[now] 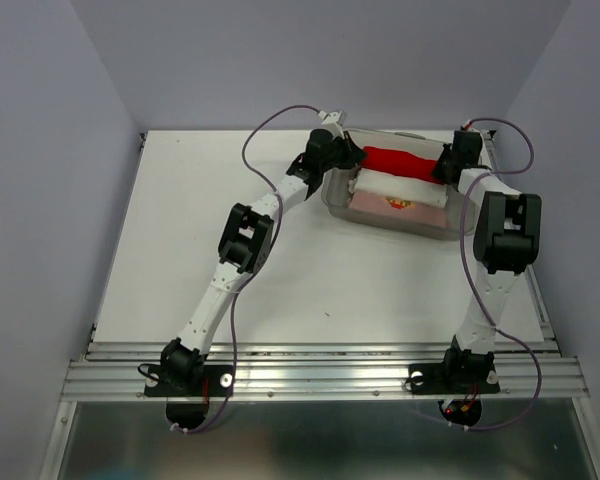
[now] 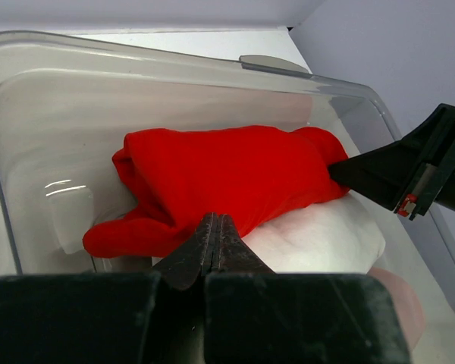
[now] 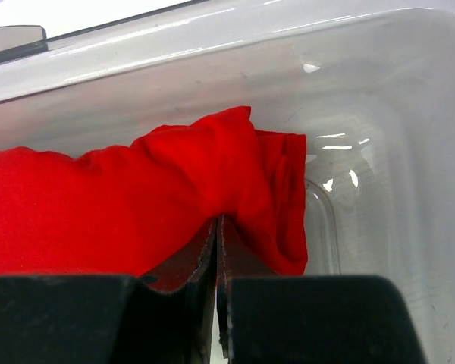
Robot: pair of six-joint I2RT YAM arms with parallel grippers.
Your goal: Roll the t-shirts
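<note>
A rolled red t-shirt (image 1: pixel 404 164) lies along the back of the clear bin (image 1: pixel 395 228). In front of it rest a white rolled shirt (image 1: pixel 402 188) and a pink one (image 1: pixel 398 206) with a small print. My left gripper (image 1: pixel 358 158) is at the red roll's left end, its fingertips (image 2: pixel 214 227) shut and against the cloth, with nothing showing between them. At the other end my right gripper (image 1: pixel 440 174) is shut on the red shirt, its tips sunk into the fabric, which hides how much is pinched. The red roll's right end is bunched in the right wrist view.
Clear bin walls (image 3: pixel 364 45) stand close around both grippers. The white table (image 1: pixel 310 270) is bare in front and to the left. Grey walls (image 1: pixel 310 60) rise behind and at the right.
</note>
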